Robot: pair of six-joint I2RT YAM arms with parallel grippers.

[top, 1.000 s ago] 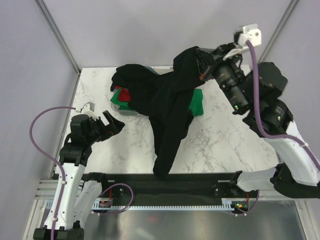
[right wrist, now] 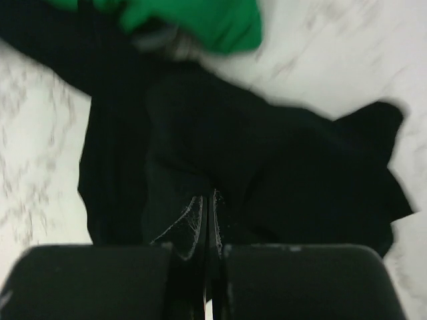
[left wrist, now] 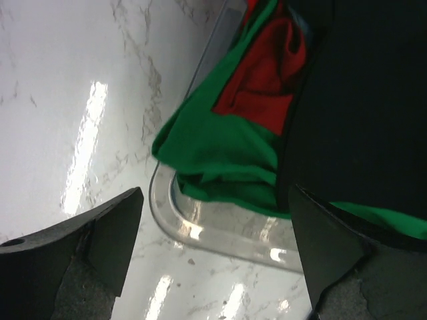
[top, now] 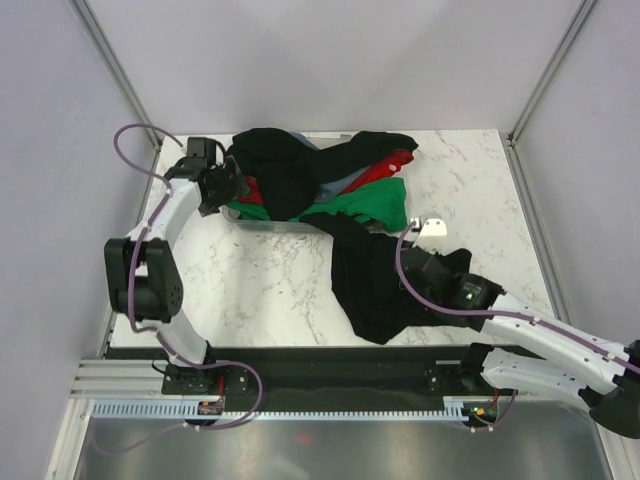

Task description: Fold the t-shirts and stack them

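A black shirt (top: 370, 285) lies bunched on the front right of the table, one end running back onto the clear bin (top: 290, 226). Over its middle, my right gripper is shut; black cloth lies right behind its tips, but whether any is pinched between them cannot be made out. Inside the bin are green cloth (left wrist: 220, 150), red cloth (left wrist: 263, 73) and more black cloth (left wrist: 363, 113). Above the bin's front left corner, my left gripper stands open and empty, its fingers (left wrist: 110, 243) apart on either side of that corner.
Bare marble table (top: 260, 290) lies in front of the bin, with more free room at the back right. Some red and blue-grey cloth (top: 340, 185) shows among the black. Walls (top: 60, 200) close in both sides.
My right gripper has come down from high up, bringing the lifted black shirt onto the table. The left arm has moved back and toward the bin corner.
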